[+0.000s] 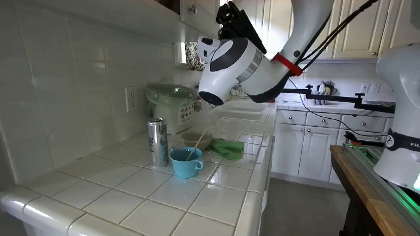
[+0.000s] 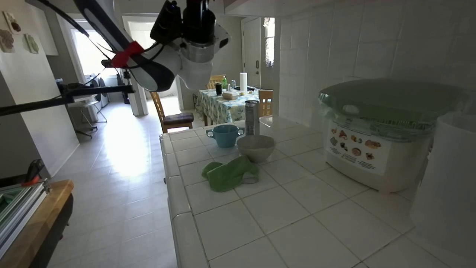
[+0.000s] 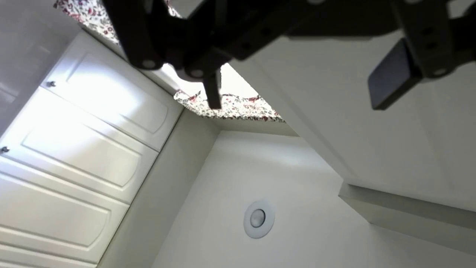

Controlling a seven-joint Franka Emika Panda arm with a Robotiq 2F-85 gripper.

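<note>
Raised well above the counter, my gripper is open and empty in the wrist view, with its fingers wide apart. It points upward, towards the ceiling and the underside of the cupboards. On the tiled counter (image 1: pixel 161 208) stand a silver can (image 1: pixel 158 143), a light blue two-handled cup (image 1: pixel 184 167) with a thin stick (image 1: pixel 195 146) in it, and a pale bowl (image 2: pixel 256 149). A green cloth (image 2: pixel 230 174) lies crumpled beside the bowl. None of these touches the gripper.
A white bin with a green lid (image 1: pixel 171 94) stands against the wall. An upper cupboard (image 1: pixel 199 15) hangs close to the raised gripper. Behind is the sink (image 1: pixel 242 106). The counter's front part is bare.
</note>
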